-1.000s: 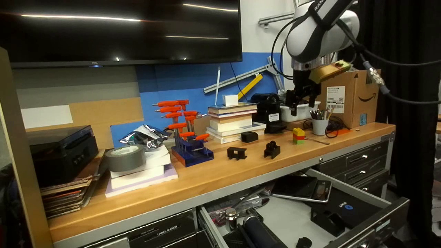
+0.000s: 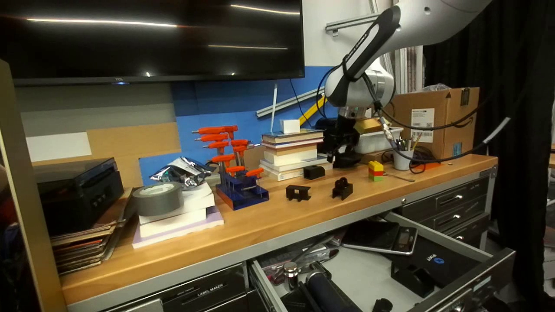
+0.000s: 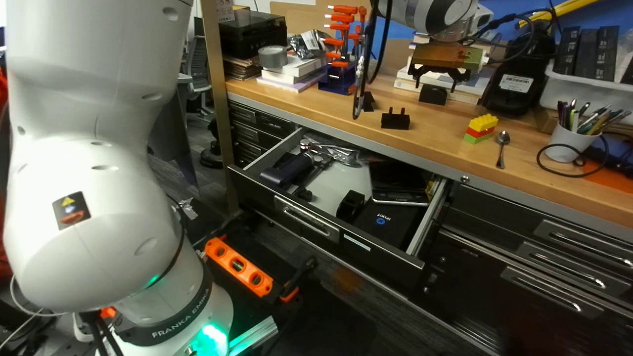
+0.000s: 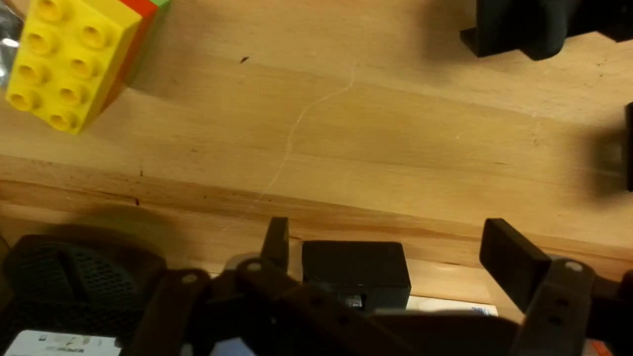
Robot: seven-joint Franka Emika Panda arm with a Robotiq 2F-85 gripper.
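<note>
My gripper hangs above the worktop at the back, open, with nothing held. In the wrist view a small black block shows between the two fingers, nearer the left one. It sits on the wood by the book stack, below the gripper in exterior view 2. Two more black parts stand closer to the worktop's front: a bracket-like one and one with a rounded top. A yellow, red and green toy brick stack is to their right, beside a spoon.
The stack of books backs the block. A dark device stands close to the gripper's right, with a pen cup beyond it. Below the worktop, a drawer stands open with several things inside. Hex keys stand left.
My arm has moved left and lower in exterior view 1, bringing the gripper from near the cardboard box to beside the books. The tabletop objects have not moved.
</note>
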